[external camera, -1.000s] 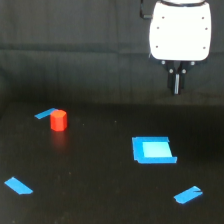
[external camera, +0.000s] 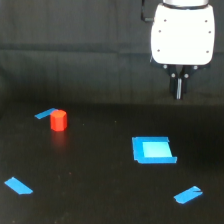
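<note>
A small red block [external camera: 58,120] rests on the black table toward the left, touching or close beside a strip of blue tape. To the right of the middle, blue tape frames a pale square [external camera: 156,149], which has nothing on it. My gripper [external camera: 179,96] points down from the white arm end at the upper right, well away from the block. Its fingers are dark and small against the dark backdrop, so whether they are parted does not show.
Blue tape strips lie at the left back [external camera: 45,113], left front [external camera: 18,186] and right front [external camera: 188,195]. A dark curtain [external camera: 80,60] hangs behind the table. The surface between block and square is clear.
The arm end and gripper have shifted slightly right and down in the view. The red block and the taped square have stayed put.
</note>
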